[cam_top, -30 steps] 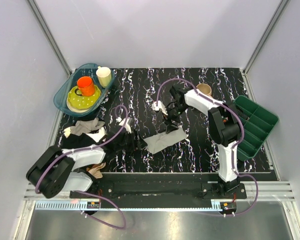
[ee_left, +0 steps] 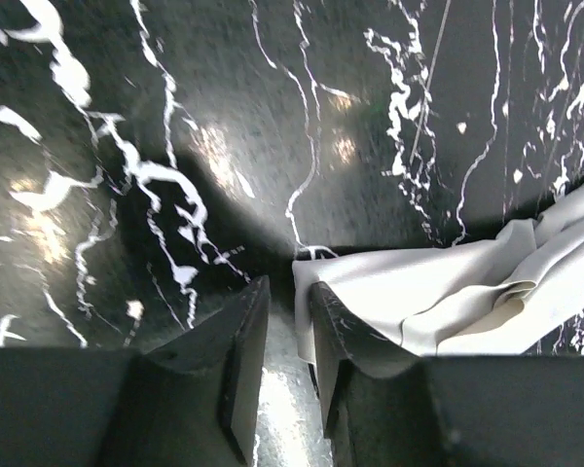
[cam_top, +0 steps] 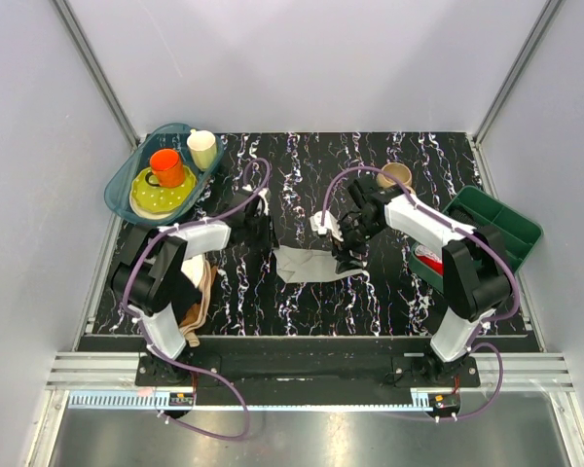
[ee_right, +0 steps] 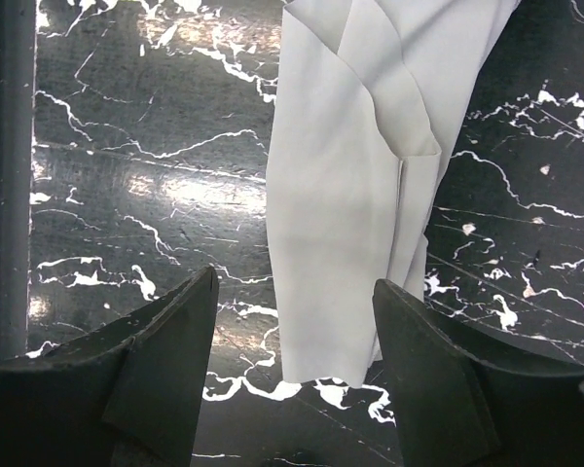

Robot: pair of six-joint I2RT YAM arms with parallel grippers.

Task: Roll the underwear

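The underwear is a light grey-white cloth [cam_top: 307, 266], folded into a long flat strip that lies crosswise on the dark marbled table. Its left end [ee_left: 350, 292] reaches my left gripper, touching or lying just behind the right-hand finger [ee_left: 346, 336]. A gap shows between the left fingers, so this gripper stands partly open. Over the strip's right end hangs my right gripper, its fingers wide apart with the cloth [ee_right: 331, 224] below and between them. Neither gripper is visibly clamped on the fabric.
A blue-green basket [cam_top: 117, 199] with dishes and cups stands at the back left. Several cloths [cam_top: 197, 311] lie partly under the left arm. The green divided box [cam_top: 506, 219] is at right, and a tan bowl [cam_top: 397, 173] stands behind. The table's middle back is clear.
My left gripper has moved back, away from the front edge, and the cloth's left end has swung back too, leaving the strip straighter across. The right gripper has shifted slightly right.
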